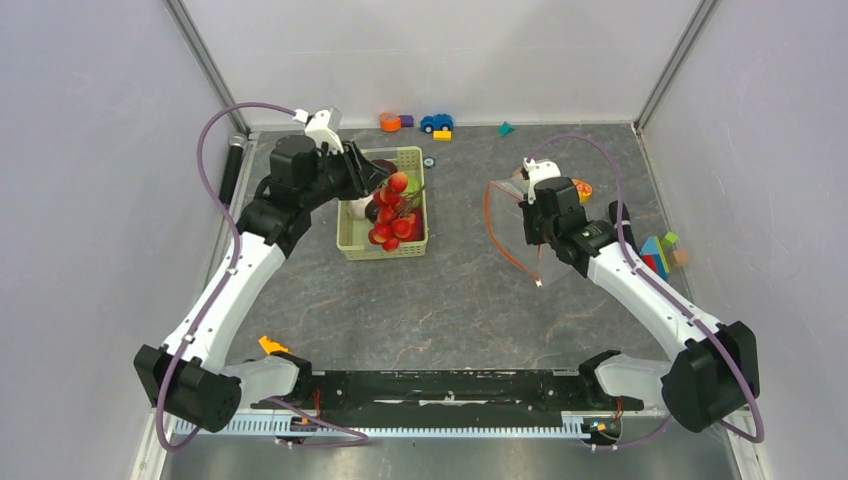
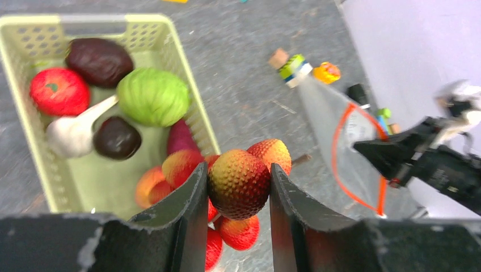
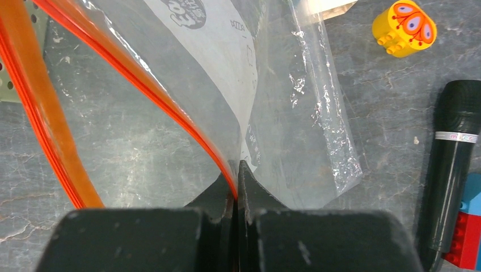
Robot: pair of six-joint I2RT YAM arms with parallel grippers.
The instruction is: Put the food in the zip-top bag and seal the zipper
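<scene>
My left gripper is shut on a red-orange fruit (image 2: 238, 182), part of a cluster of tomato-like fruit with stems, raised over the green basket (image 1: 355, 250). In the basket lie cabbage (image 2: 153, 96), eggplant (image 2: 99, 59), a red fruit (image 2: 57, 90) and garlic (image 2: 71, 136). My right gripper is shut on the orange zipper edge of the clear zip top bag (image 3: 300, 96), which stands open at the right of the table.
Toys line the back, among them a blue car (image 1: 436, 122). At the right lie a microphone (image 3: 454, 136), a yellow block (image 3: 403, 31) and coloured blocks (image 3: 465, 238). The front middle is bare.
</scene>
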